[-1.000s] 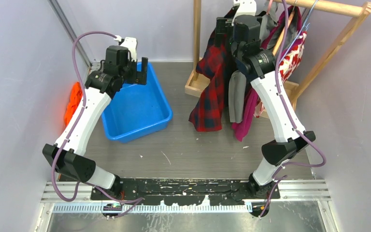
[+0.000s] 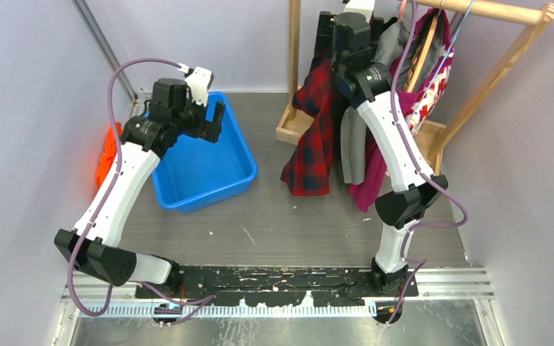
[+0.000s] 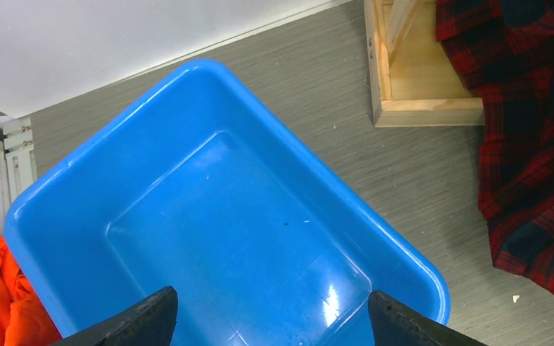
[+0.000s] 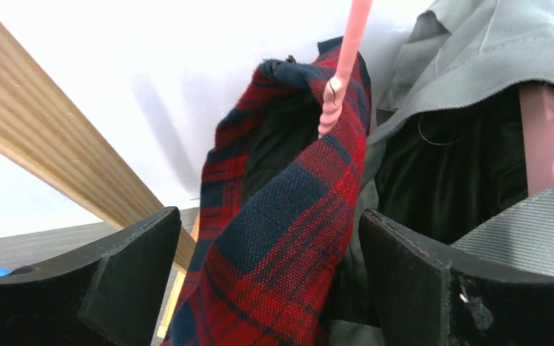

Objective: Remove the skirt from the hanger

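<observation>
The red and navy plaid skirt hangs at the left end of the wooden rack. In the right wrist view the plaid cloth drapes around a pink hanger. My right gripper is open, its two fingers on either side of the cloth in that view; whether they touch it I cannot tell. My left gripper is open and empty above the blue bin. In the left wrist view, the lower part of the plaid skirt shows at the right edge.
Beside the skirt hang a grey garment, a magenta one and a red-and-white patterned one. The rack's post stands close to my right gripper's left finger. Orange cloth lies left of the bin. The floor in front is clear.
My right gripper has moved slightly left and its arm has swung left at the elbow. The left arm has shifted a little, its gripper lower in the top view. The skirt hangs about the same.
</observation>
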